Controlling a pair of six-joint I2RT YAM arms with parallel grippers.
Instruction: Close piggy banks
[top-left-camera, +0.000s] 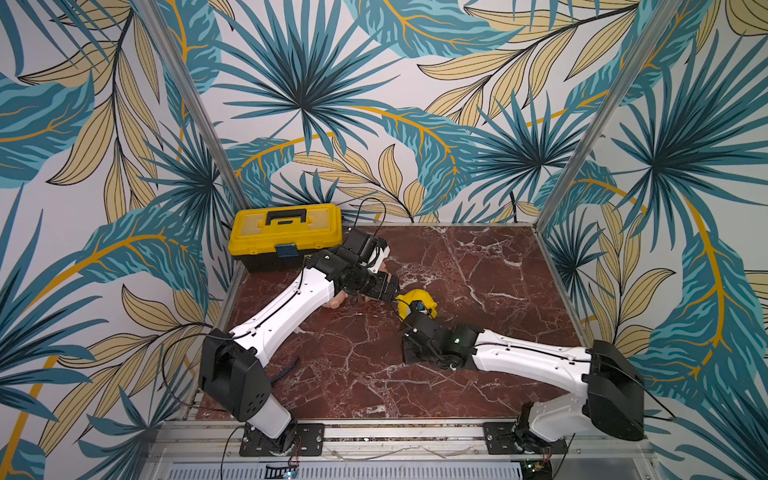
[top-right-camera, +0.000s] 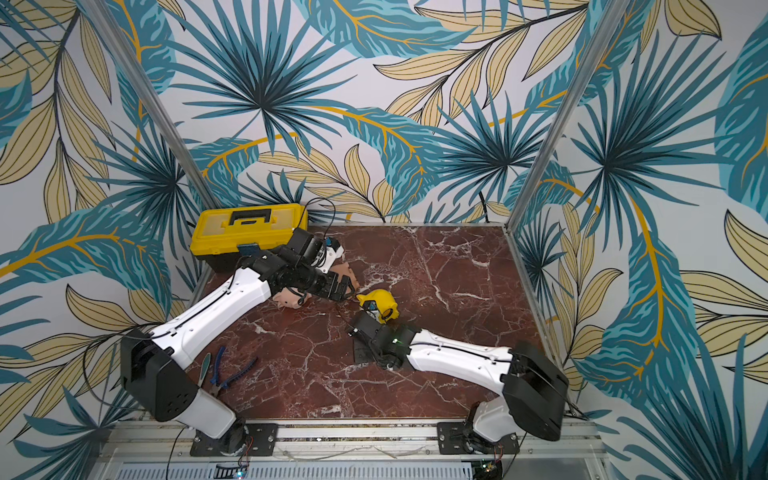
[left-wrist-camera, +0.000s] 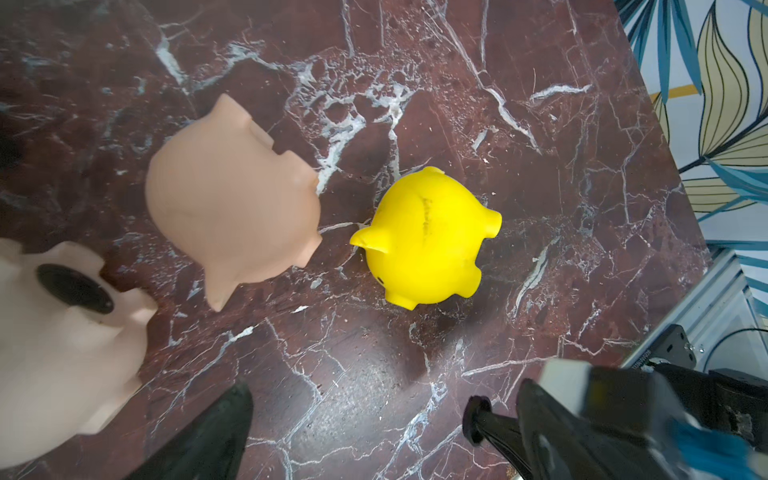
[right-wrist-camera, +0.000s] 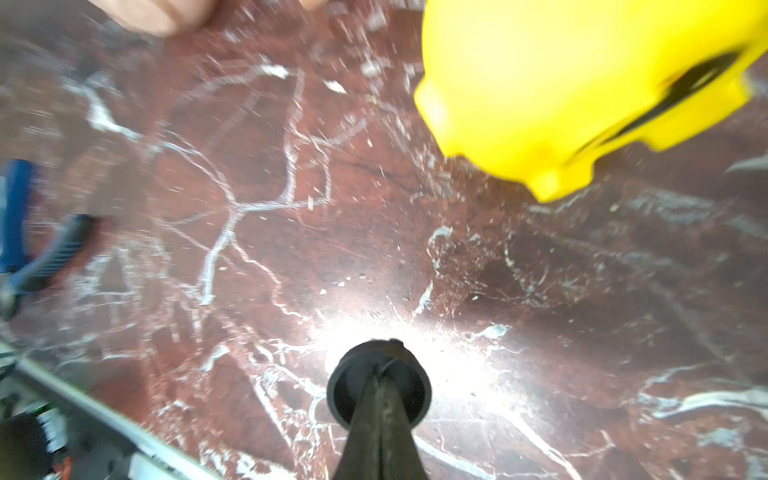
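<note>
The yellow piggy bank (left-wrist-camera: 428, 240) lies on the table with its back and legs showing in the left wrist view. In the right wrist view a dark oval, seen edge-on, marks the yellow bank (right-wrist-camera: 552, 80); whether it is open or plugged I cannot tell. Two beige banks lie to its left: one (left-wrist-camera: 232, 208) with no plug showing, the other (left-wrist-camera: 56, 360) with a black plug (left-wrist-camera: 76, 289) in it. Above the table my left gripper is open and empty. My right gripper, shut on the narrow part of a black plug (right-wrist-camera: 340, 388), hovers beside the yellow bank.
A yellow toolbox (top-left-camera: 284, 228) stands at the back left. Blue-handled pliers (top-right-camera: 232, 376) lie at the front left. Free table surface (top-left-camera: 512, 280) extends to the right and back. Both grippers are close together near the middle.
</note>
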